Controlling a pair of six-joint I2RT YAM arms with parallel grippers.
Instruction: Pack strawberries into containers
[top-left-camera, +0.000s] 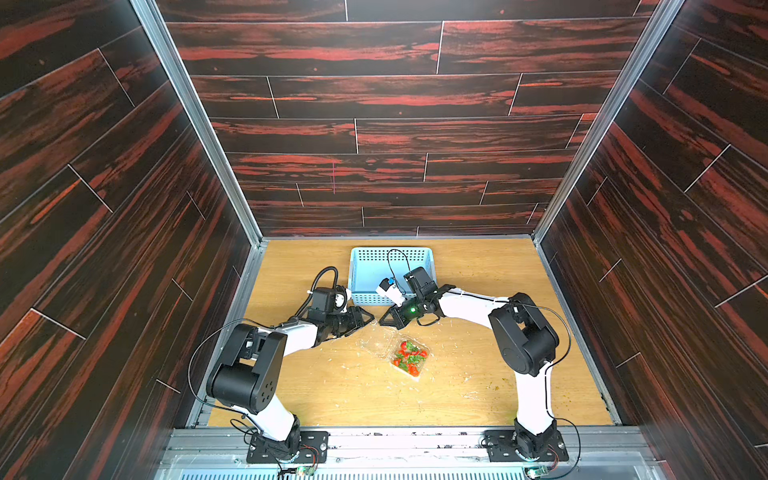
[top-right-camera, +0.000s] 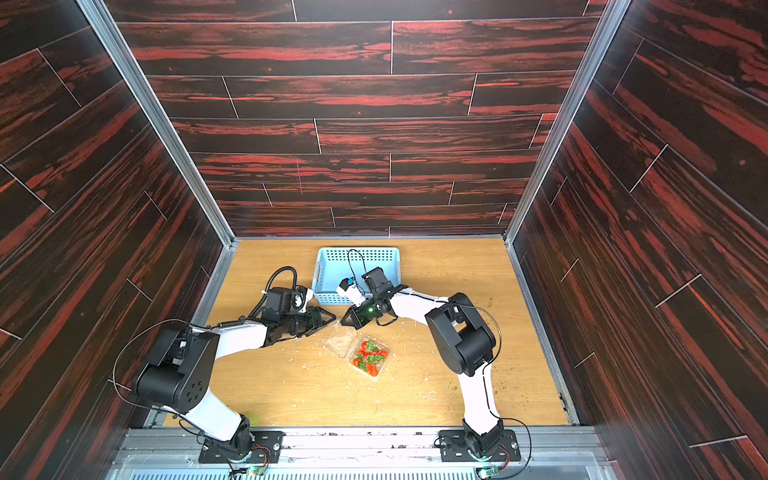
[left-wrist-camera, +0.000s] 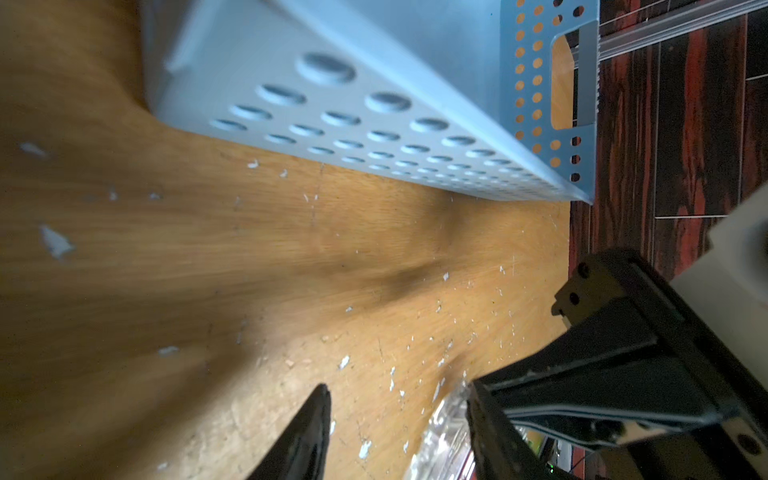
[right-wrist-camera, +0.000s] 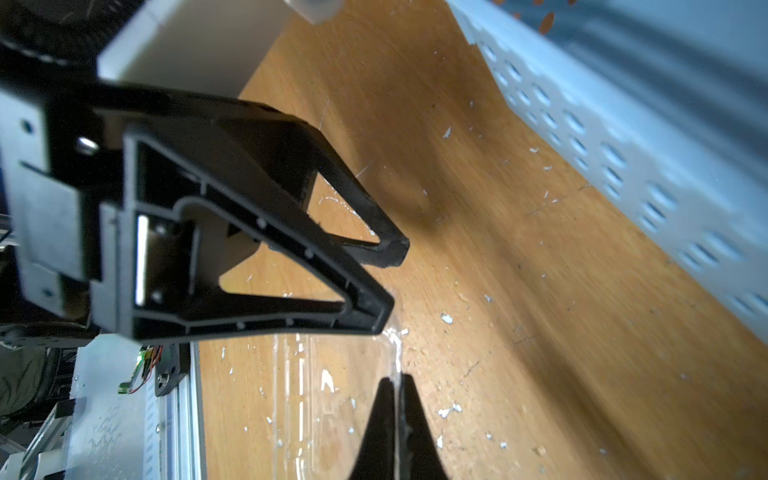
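A clear container of strawberries with green leaves stands open on the table, its see-through lid spread to the left. My right gripper is shut on the lid's thin upper edge, and the clear sheet hangs beside its fingers in the right wrist view. From the left, my left gripper comes close to the right one with its fingers apart. Part of the clear lid shows between these fingers, near the right-hand one; whether they touch is hard to tell.
Just behind both grippers sits an empty-looking blue perforated basket, its near wall close to them. Small white scraps are scattered over the wooden table. Bare table lies in front and to both sides.
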